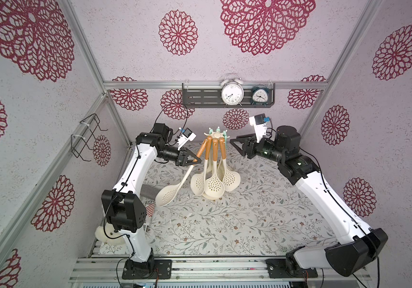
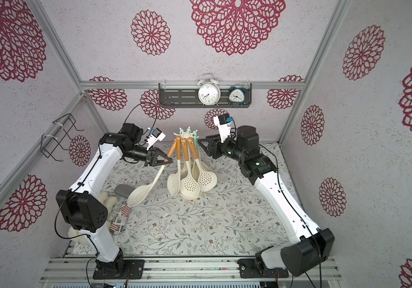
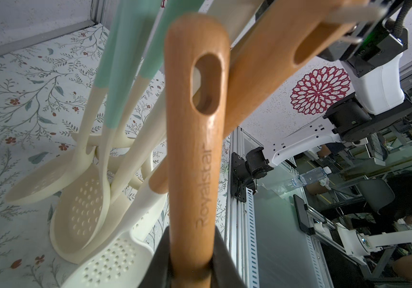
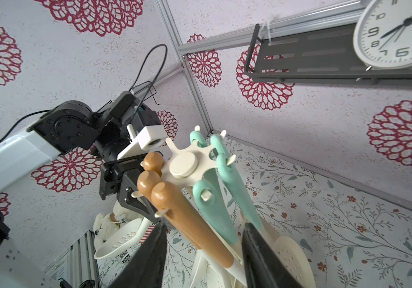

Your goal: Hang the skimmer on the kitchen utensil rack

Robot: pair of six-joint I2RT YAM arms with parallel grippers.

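Note:
In the top left view the skimmer slants down and left, its perforated cream head over the floral surface. My left gripper is shut on its wooden handle. The left wrist view shows the handle's end upright, with no hook visible through its slot. That end is close to the left side of the rack, whose cream top has short hooks. Several utensils hang there, including a perforated one with a wooden handle. My right gripper stands open just right of the rack, apparently empty.
A dark shelf on the back wall carries a white clock and a teal clock. A wire rack hangs at left. The front and right of the surface are clear.

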